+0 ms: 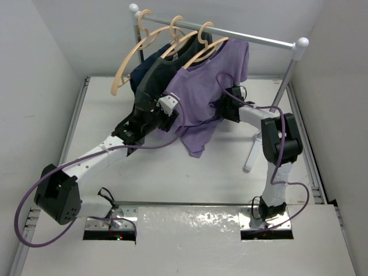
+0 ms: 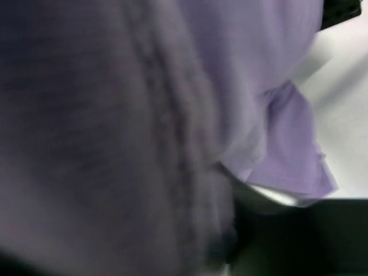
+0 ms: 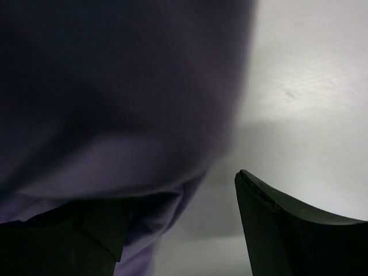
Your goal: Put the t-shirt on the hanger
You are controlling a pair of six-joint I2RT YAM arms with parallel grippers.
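A purple t-shirt (image 1: 198, 89) hangs from a wooden hanger (image 1: 198, 54) at the right of the row on the rack. My left gripper (image 1: 171, 118) is at the shirt's lower left side; in the left wrist view blurred purple cloth (image 2: 172, 115) fills most of the picture, and how far the fingers are apart is hidden. At the shirt's right edge stands my right gripper, open. Its left finger (image 3: 69, 238) lies against or under the cloth, while the right finger (image 3: 282, 230) is clear over the white floor.
A dark green shirt (image 1: 150, 80) and a navy one (image 1: 141, 69) hang close behind on the left. The metal rail (image 1: 247, 37) runs above, with its right post (image 1: 283, 83) close to my right arm. The floor in front is free.
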